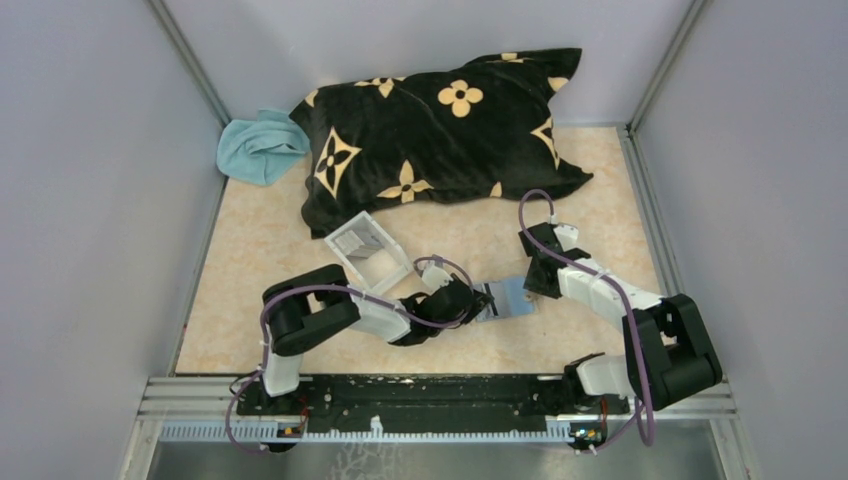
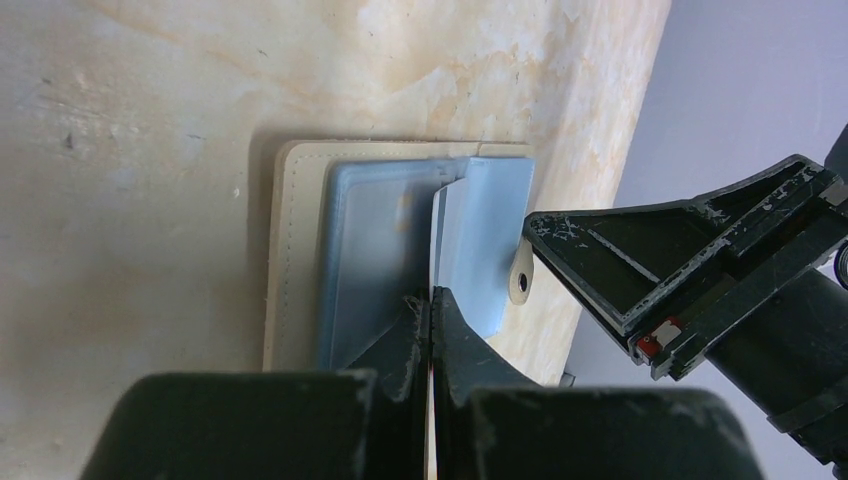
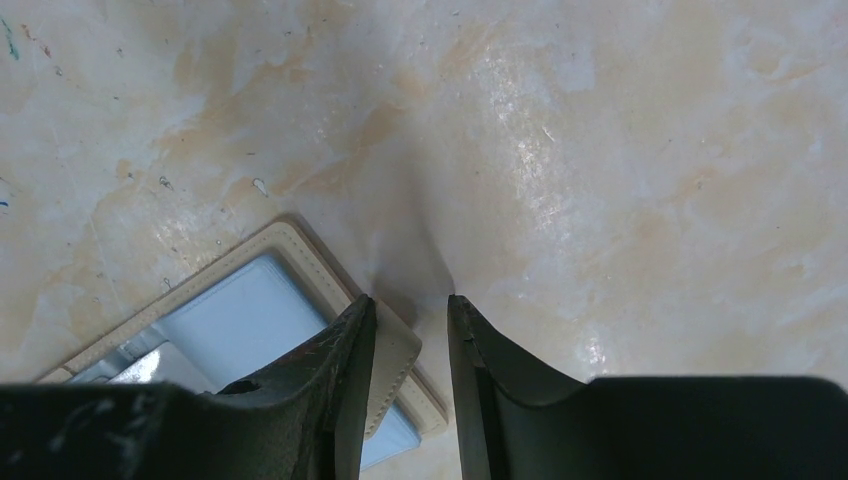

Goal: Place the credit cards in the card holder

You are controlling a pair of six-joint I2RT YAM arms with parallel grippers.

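The card holder (image 1: 508,298), beige with pale blue sleeves, lies on the table between both grippers. In the left wrist view my left gripper is shut over the holder (image 2: 300,250), its tips at the edge of a thin white card (image 2: 449,225) in the sleeve; whether they pinch it is unclear. In the right wrist view my right gripper is part open at the holder's edge, a beige flap (image 3: 390,350) beside its left finger. Bare table shows between the fingers.
A white open box (image 1: 365,250) stands left of the holder. A dark patterned cushion (image 1: 440,140) and a teal cloth (image 1: 262,148) lie at the back. The table is free at front left and back right.
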